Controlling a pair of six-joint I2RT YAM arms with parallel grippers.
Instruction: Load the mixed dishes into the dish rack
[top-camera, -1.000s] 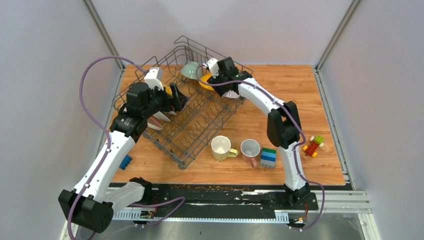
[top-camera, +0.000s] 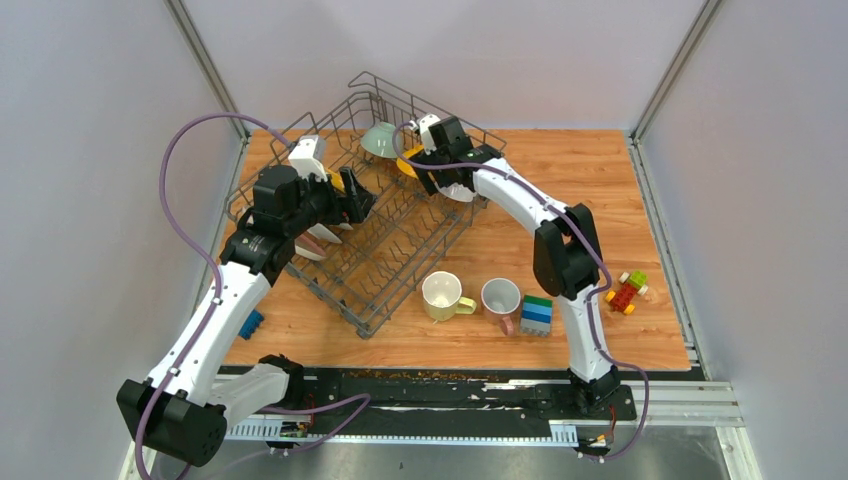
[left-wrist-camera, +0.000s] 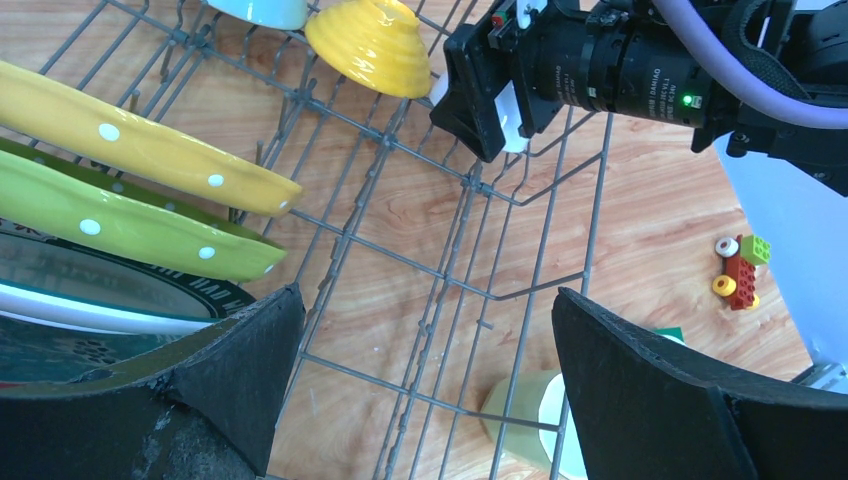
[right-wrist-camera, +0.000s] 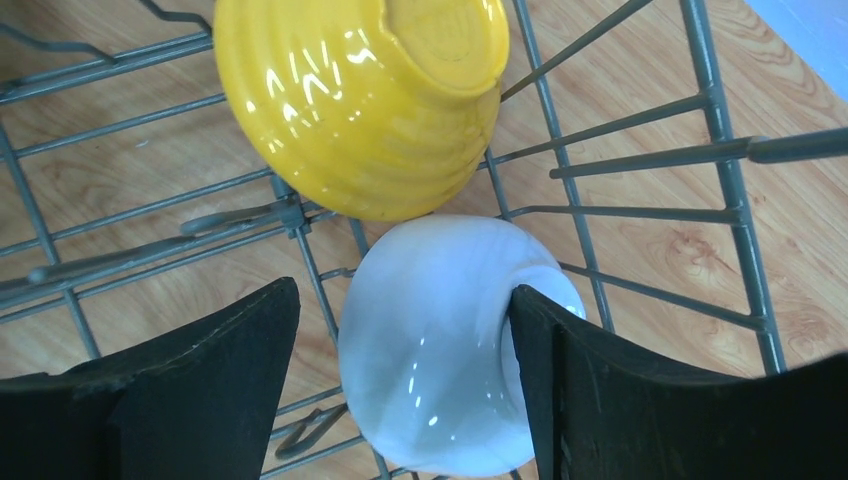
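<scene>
A white bowl (right-wrist-camera: 430, 350) lies tilted in the rack's wire slots (top-camera: 400, 270) beside a yellow bowl (right-wrist-camera: 360, 100); a mint bowl (top-camera: 380, 140) stands behind. My right gripper is part open around the white bowl, one finger at its base. My left gripper hangs open above the rack, nothing between its fingers. Yellow, green and darker plates (left-wrist-camera: 140, 160) stand in slots at left in the left wrist view. A cream mug (top-camera: 440, 290) and a pink mug (top-camera: 505, 318) stand outside the rack.
Stacked toy bricks (top-camera: 536, 318) sit by the pink mug, more bricks (top-camera: 625, 295) at the right and a blue brick (top-camera: 250, 323) left of the rack. The back right of the table is clear.
My right gripper has shifted very slightly at the white bowl. The left arm and the other objects have not visibly moved.
</scene>
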